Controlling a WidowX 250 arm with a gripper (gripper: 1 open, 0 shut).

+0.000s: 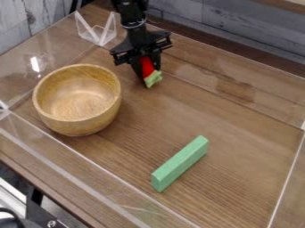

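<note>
My black gripper (141, 55) hangs at the top of the view, pointing down, shut on a small red and light-green object (150, 73) that is at or just above the wooden table. Its fingertips are small and partly hidden by the object.
A large tan bowl (77, 98) stands at the left. A long green block (180, 164) lies at the front right. The middle and right of the table (244, 98) are otherwise clear. A wall runs along the back right.
</note>
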